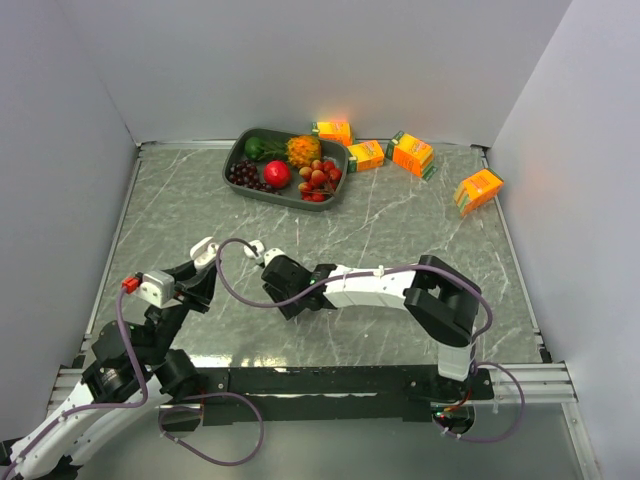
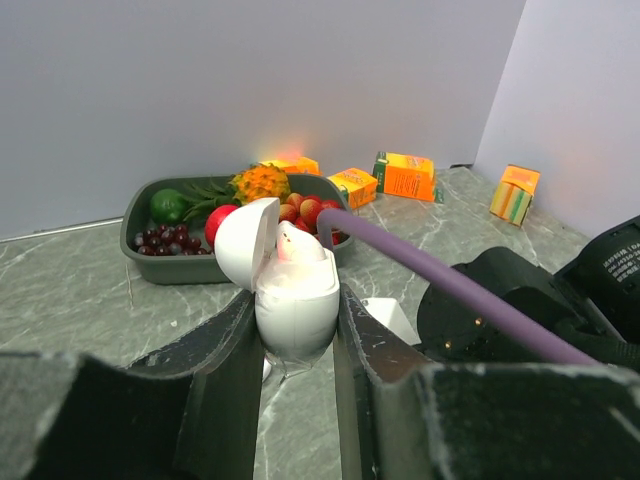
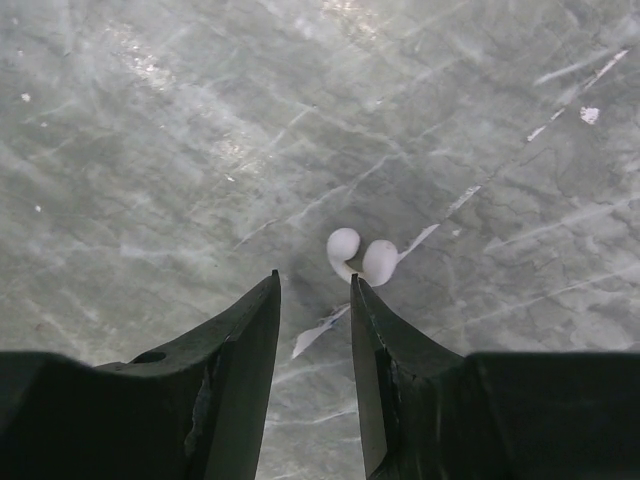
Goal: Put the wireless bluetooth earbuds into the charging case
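My left gripper is shut on the white charging case (image 2: 297, 305), held raised with its lid open, at the left in the top view. My right gripper points down at the table, fingers part open with nothing between them. Just beyond its fingertips one white clip-shaped earbud, its two rounded ends joined by a curved band, lies on the marble surface. In the top view the right wrist housing (image 1: 287, 283) covers that spot. Another white object (image 1: 255, 250) lies behind it, partly hidden by a cable.
A grey tray of fruit (image 1: 239, 180) stands at the back, with several orange boxes (image 1: 410, 152) at back right. The marble table (image 1: 440, 230) is otherwise mostly clear. Walls bound the sides and back.
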